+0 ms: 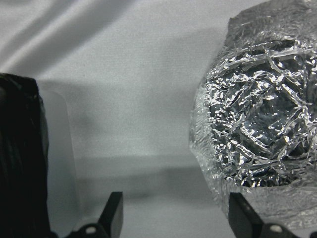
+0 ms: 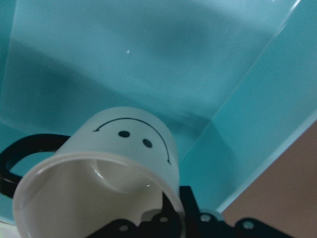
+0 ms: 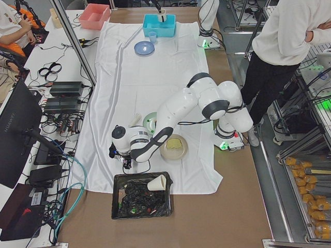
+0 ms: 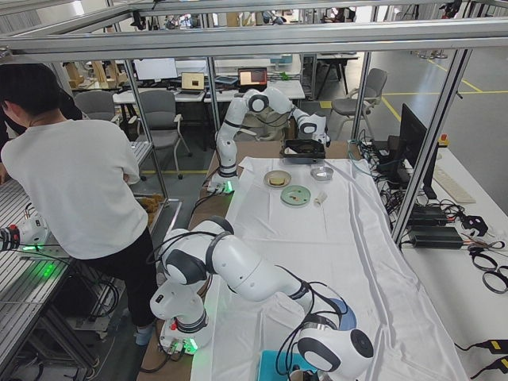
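My left gripper is open above the white cloth, beside a crinkled foil bowl in clear plastic (image 1: 257,114), with the black-lined bin (image 1: 20,153) at its side. My right gripper is shut on the rim of a white mug with a smiley face and black handle (image 2: 99,134), in the blue tray (image 2: 69,69) or just over it. A white cup (image 3: 156,183) lies tilted in the black bin (image 3: 124,206).
A tan plate with a yellow item (image 3: 165,154), a green plate (image 4: 286,197), a blue plate (image 3: 144,48) and a blue cup (image 3: 152,35) stand on the cloth. Its middle is clear. A person (image 4: 79,190) stands beside the table.
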